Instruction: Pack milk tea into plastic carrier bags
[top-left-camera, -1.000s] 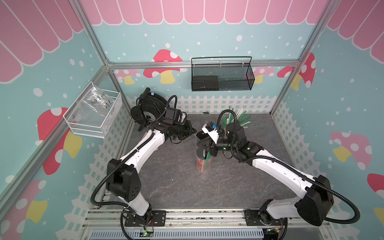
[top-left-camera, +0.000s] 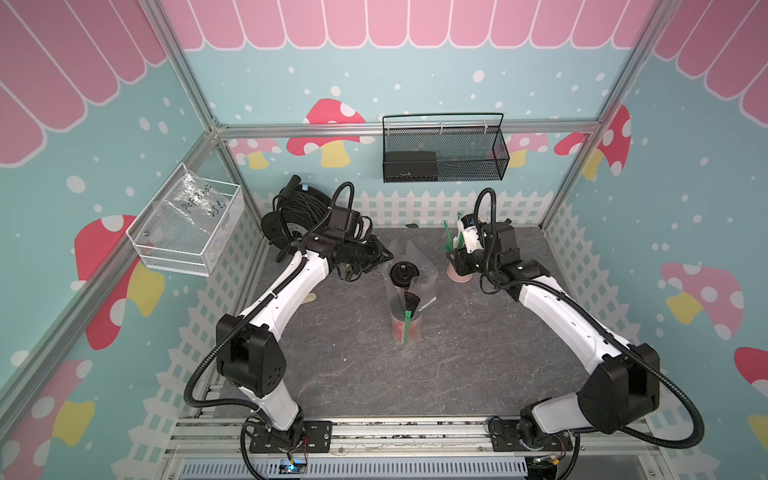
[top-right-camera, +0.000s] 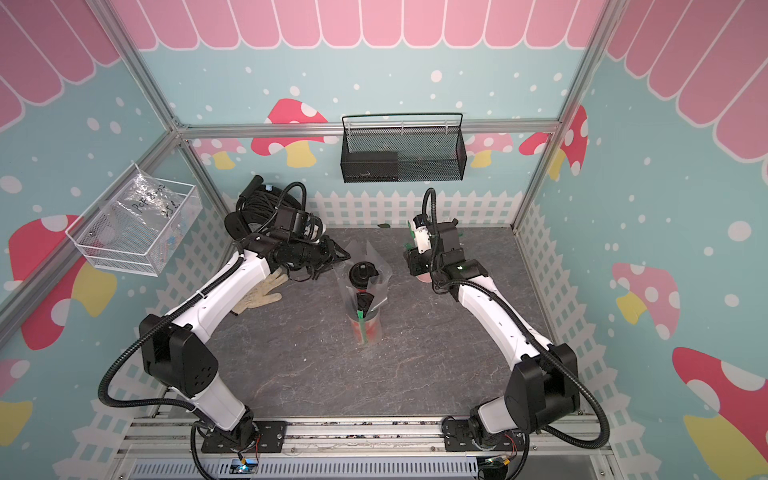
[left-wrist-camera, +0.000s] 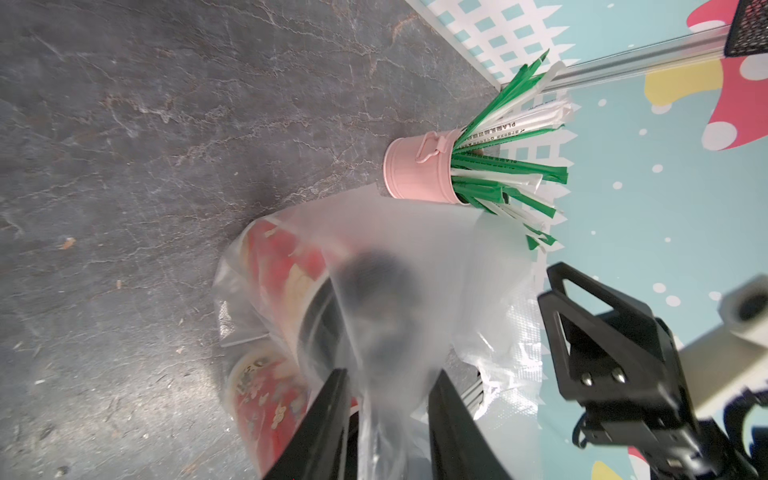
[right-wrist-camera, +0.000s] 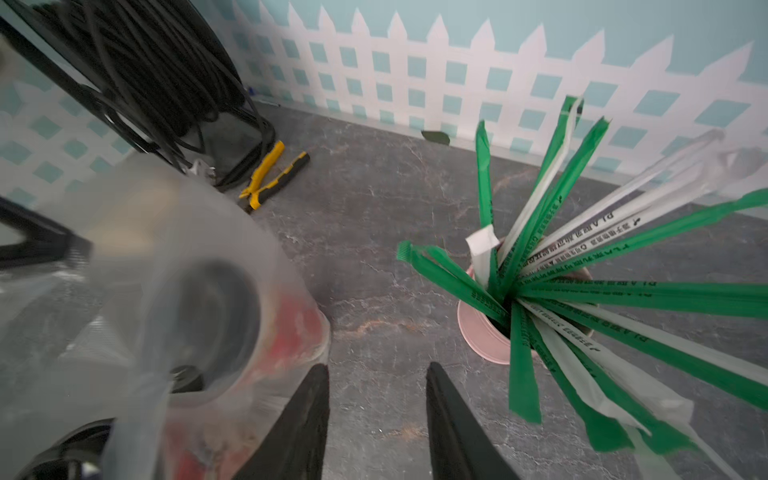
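Lidded milk tea cups (top-left-camera: 404, 272) stand in a clear plastic carrier bag (top-right-camera: 376, 292) at the middle of the table, a green-wrapped straw (top-left-camera: 406, 326) at its front. My left gripper is open at the bag's upper left, loose plastic showing between and behind its fingers. My right gripper is right of the bag, before a pink holder of straws (right-wrist-camera: 488, 340) in green and white wrappers, with nothing between its parted fingers.
A cable reel (top-left-camera: 284, 220), pliers (right-wrist-camera: 268, 180) and gloves (top-right-camera: 260, 297) lie at the back left. Wire baskets (top-left-camera: 444, 164) hang on the walls. The front of the table (top-left-camera: 336, 376) is clear.
My right gripper has moved from over the bag back and right toward the straw holder. The left arm has shifted only slightly.
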